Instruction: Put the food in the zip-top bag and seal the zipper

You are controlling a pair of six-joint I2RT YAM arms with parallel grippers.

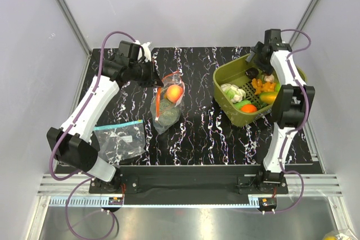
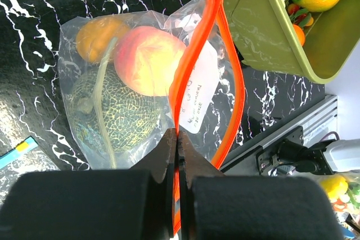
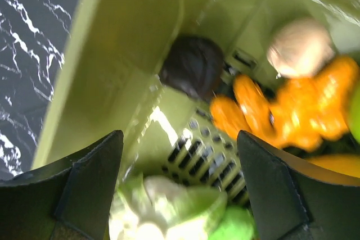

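The clear zip top bag (image 2: 130, 151) with an orange zipper strip (image 2: 192, 54) lies on the black marbled table, its mouth spread. Inside it are a peach (image 2: 147, 61), a netted green melon (image 2: 115, 113) and an orange-yellow fruit (image 2: 101, 37). My left gripper is shut on the bag's orange edge. My right gripper is open over the green basket (image 1: 243, 117), nothing between its fingers. Below it show a dark purple food item (image 3: 192, 67), an orange ginger-like piece (image 3: 287, 108), a pale round item (image 3: 300, 47) and a white-green cabbage (image 3: 163, 209).
A second, flat zip bag with a blue strip (image 1: 119, 140) lies empty at the front left. The basket's tall walls stand around the right gripper. Bare table lies between the orange-edged bag and the basket.
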